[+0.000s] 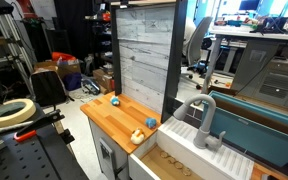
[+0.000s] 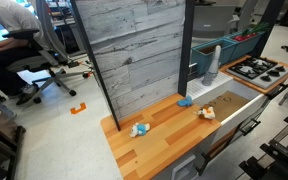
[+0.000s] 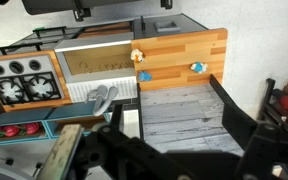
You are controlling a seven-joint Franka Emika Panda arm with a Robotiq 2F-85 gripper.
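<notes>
Across the bottom of the wrist view, my gripper is open, its two dark fingertips wide apart with nothing between them. It hangs high above a toy kitchen, clear of everything on it. Three small items lie on the wooden counter: a yellow-and-white one (image 1: 137, 135) at the edge by the drawer, a blue one (image 1: 151, 122) near it, and a blue-and-white one (image 1: 115, 101) farther along. An open drawer (image 2: 246, 117) has a wooden bottom, with faint rounded shapes on it that are too small to make out.
A grey faucet (image 1: 209, 125) rises beside the drawer. The stove top (image 2: 256, 70) is at the counter's far end, with a blue-green shelf (image 1: 254, 128) behind. A tall grey plank panel (image 2: 149, 60) backs the counter. Bare wood lies between the small items.
</notes>
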